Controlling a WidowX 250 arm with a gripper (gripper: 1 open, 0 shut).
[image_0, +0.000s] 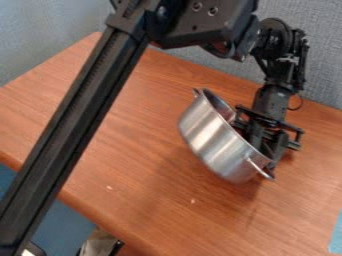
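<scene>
A steel pot (215, 140) with side handles is tipped steeply on its side in the middle right of the camera view. My gripper (262, 140) is at the pot's right, shut on it; the fingertips are partly hidden by the pot and dark against it. The pot's inside is mostly out of sight.
The wooden table (120, 115) is clear to the left and at the front right. A grey padded wall stands behind it. The black arm crosses the left and top of the view. A blue floor shows past the table's edge at lower left.
</scene>
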